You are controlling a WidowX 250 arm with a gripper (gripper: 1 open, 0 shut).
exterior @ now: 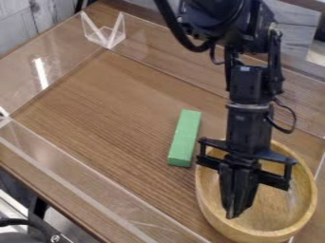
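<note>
My black gripper (238, 197) hangs pointing down inside a round wooden bowl (279, 220) at the lower right, its fingertips close together with nothing visible between them. Part of the bowl's interior is hidden behind the gripper. A green rectangular block (184, 137) lies on the wooden table just left of the bowl.
The wooden table (99, 114) is clear across its middle and left. A clear plastic V-shaped piece (105, 28) stands at the back left. A pale panel or bin runs along the back right edge.
</note>
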